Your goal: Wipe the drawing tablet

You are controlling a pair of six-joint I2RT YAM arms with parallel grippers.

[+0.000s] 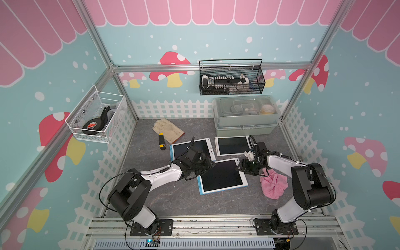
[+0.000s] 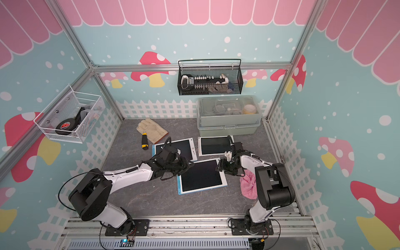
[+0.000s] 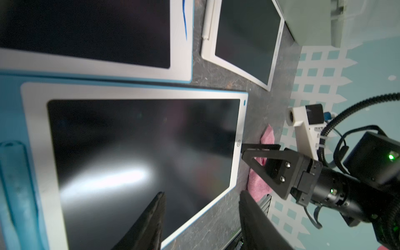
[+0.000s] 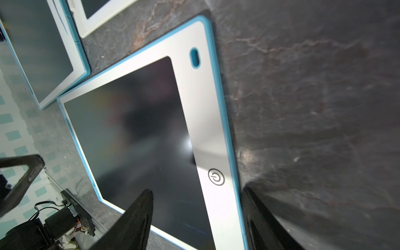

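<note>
A drawing tablet (image 1: 221, 175) with a blue-edged white frame lies front centre, its dark screen (image 3: 141, 137) glossy. A second tablet (image 3: 83, 33) with a blue stroke on its frame lies behind it, a third (image 1: 231, 145) at back right. My left gripper hangs open over the front tablet's left part, nothing between its fingers. My right gripper is open at that tablet's right edge, low over the power button side, holding nothing. A pink cloth (image 1: 273, 184) lies crumpled right of the tablets, beside the right arm.
A glove (image 1: 168, 130) and a yellow-black tool (image 1: 162, 141) lie at back left. A lidded plastic box (image 1: 245, 116) stands at the back right. Wire baskets (image 1: 232, 79) hang on the walls. Bare table lies at the front left.
</note>
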